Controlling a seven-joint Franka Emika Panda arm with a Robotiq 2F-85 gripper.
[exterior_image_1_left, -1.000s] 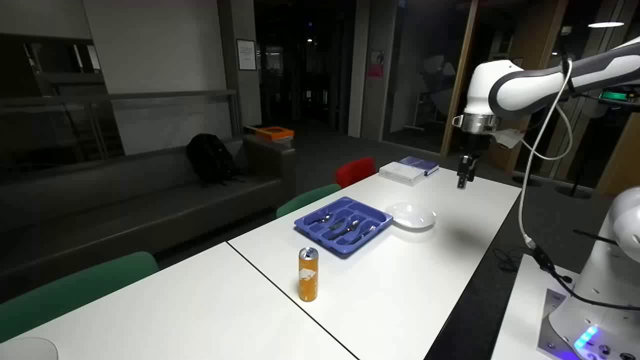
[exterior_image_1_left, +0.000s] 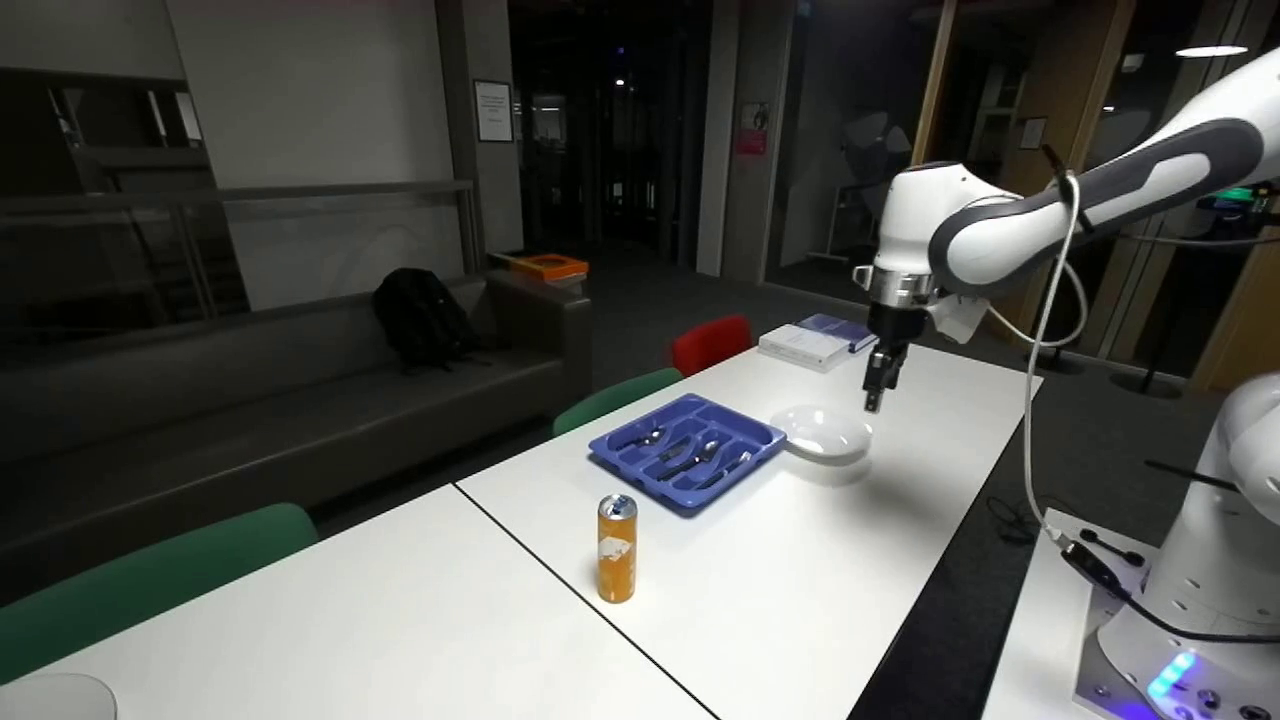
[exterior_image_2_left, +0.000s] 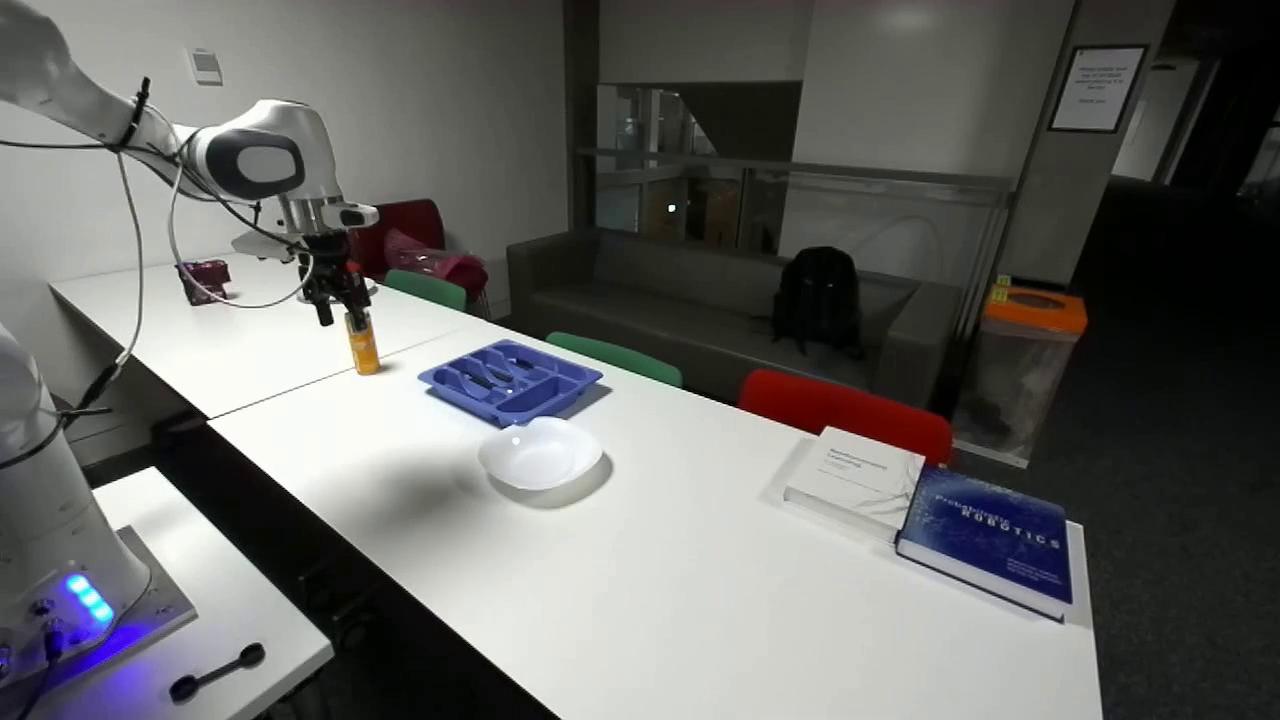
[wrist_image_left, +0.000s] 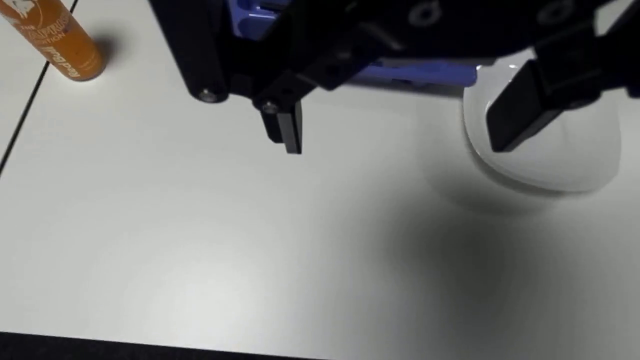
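Note:
My gripper is open, with nothing between its widely parted fingers; it hangs above the white table (exterior_image_1_left: 768, 576). A white bowl (exterior_image_2_left: 542, 455) rests on the table, and in the wrist view one finger overlaps it from above. Beside the bowl lies a blue cutlery tray (exterior_image_1_left: 750, 430) holding several dark-handled utensils. An orange can (exterior_image_1_left: 617, 552) stands upright near the table seam, apart from the gripper, though the gripper partly overlaps its top in exterior view 2. In the wrist view my own gripper body hides most of the tray.
At the table's far end lie a white book (exterior_image_2_left: 854, 480) and a blue book (exterior_image_2_left: 986, 538). Chairs, among them a red chair (exterior_image_2_left: 846, 414), line the sofa side. Between the bowl and the books the tabletop is free.
My arm has moved left and lower in exterior view 1, toward the bowl. The bowl, tray and can have stayed where they were.

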